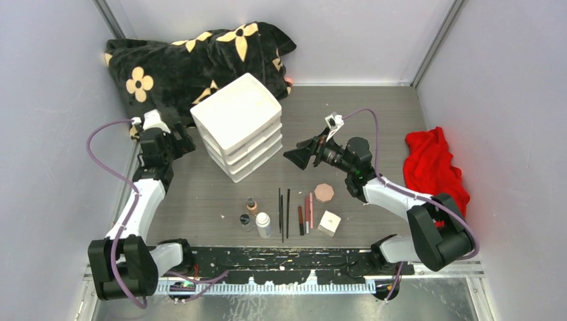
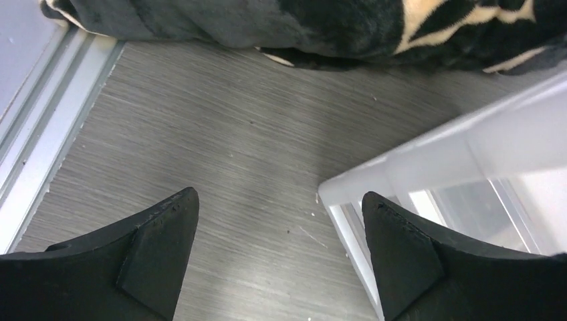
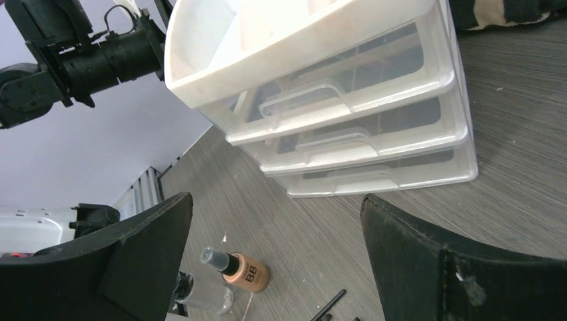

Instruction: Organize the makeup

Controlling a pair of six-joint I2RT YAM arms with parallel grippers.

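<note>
A white drawer organizer (image 1: 235, 110) with three clear-fronted drawers stands at centre-left, all appearing shut. Makeup lies in front: a BB bottle (image 3: 252, 274), a clear bottle (image 1: 246, 222), a white bottle (image 1: 263, 226), several dark pencils (image 1: 287, 214), pink and brown tubes (image 1: 310, 211), a hexagonal compact (image 1: 324, 192) and a square box (image 1: 329, 223). My left gripper (image 1: 177, 140) is open beside the organizer's left side, empty. My right gripper (image 1: 302, 152) is open and empty, right of the organizer, facing its drawer fronts.
A black patterned blanket (image 1: 167, 67) lies along the back left, behind the organizer. A red cloth (image 1: 434, 174) lies at the right wall. The back right floor is clear. Walls border both sides.
</note>
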